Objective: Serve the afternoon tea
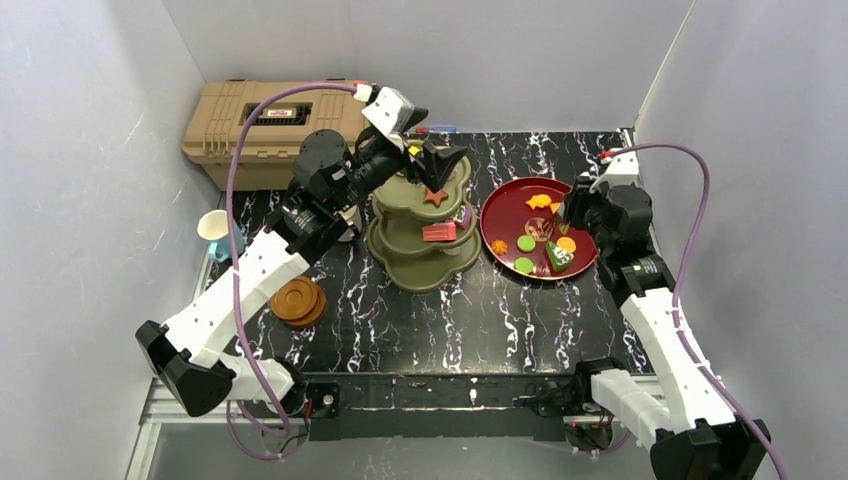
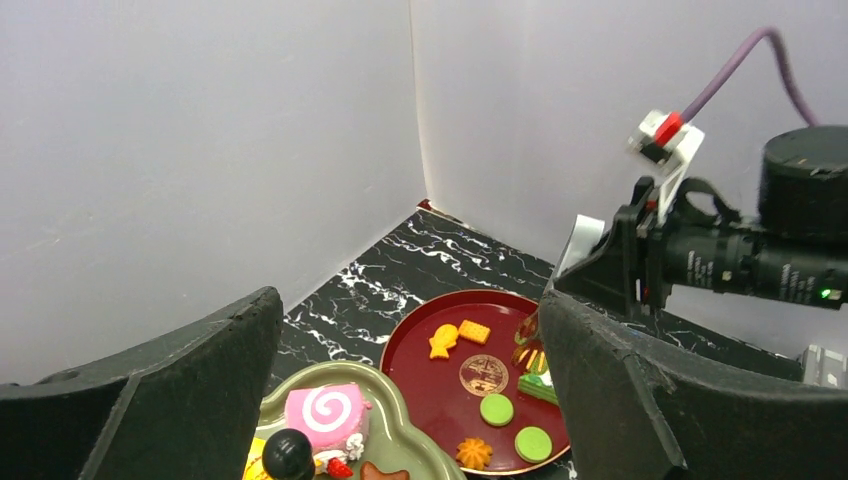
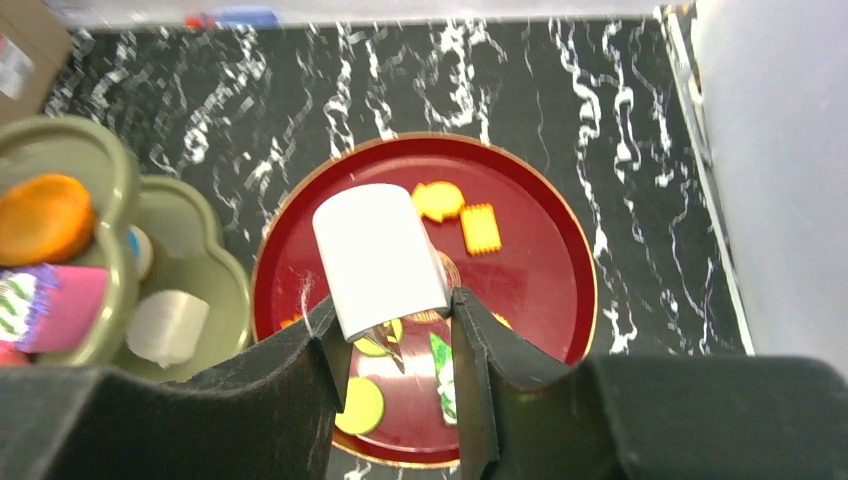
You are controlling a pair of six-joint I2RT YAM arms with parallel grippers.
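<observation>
My left gripper (image 1: 438, 160) stands open above the top of the green tiered stand (image 2: 412, 445). In the left wrist view, a pink swirl cake (image 2: 325, 415) sits on that stand below the empty gap between its fingers. My right gripper is above the red plate (image 3: 540, 215), its fingers apart. A white-handled utensil (image 3: 375, 255) slants between them, its brownish prongs (image 2: 526, 345) pointing down toward the plate; whether the fingers press on it I cannot tell. On the plate lie a green-topped cake slice (image 1: 559, 256) and several small treats.
A tan case (image 1: 230, 125) occupies the back left. A blue cup (image 1: 222, 236) and brown coasters (image 1: 298, 300) are at the left. Red cake pieces (image 1: 438, 232) and a star (image 1: 436, 197) lie on the stand's tiers. Front middle of the table is clear.
</observation>
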